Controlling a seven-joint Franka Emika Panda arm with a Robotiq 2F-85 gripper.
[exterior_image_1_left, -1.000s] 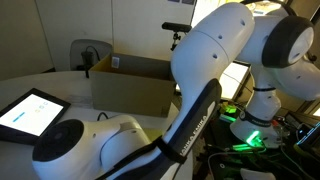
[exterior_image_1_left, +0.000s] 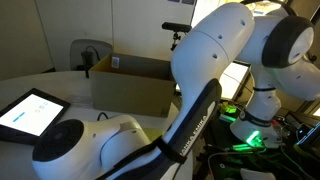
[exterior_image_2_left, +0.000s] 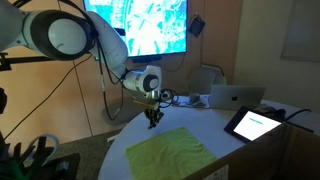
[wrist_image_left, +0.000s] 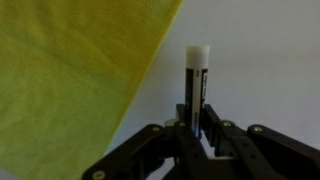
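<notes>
In the wrist view my gripper is shut on a slim marker (wrist_image_left: 196, 80), dark along its body with a pale end pointing away from the fingers. A yellow-green cloth (wrist_image_left: 70, 80) lies flat to the left of the marker, its edge running at a slant, with bare white table under and right of the marker. Exterior view 2 has the gripper (exterior_image_2_left: 153, 120) pointing down at the table just behind the cloth (exterior_image_2_left: 170, 155). The marker is too small to make out there. In exterior view 1 the arm hides the gripper.
A cardboard box (exterior_image_1_left: 130, 85) stands open on the table, near the cloth. A lit tablet (exterior_image_1_left: 32, 115) leans at the left, and a laptop (exterior_image_2_left: 236, 97) sits at the back. White table (exterior_image_2_left: 205, 128) is clear around the cloth's far side.
</notes>
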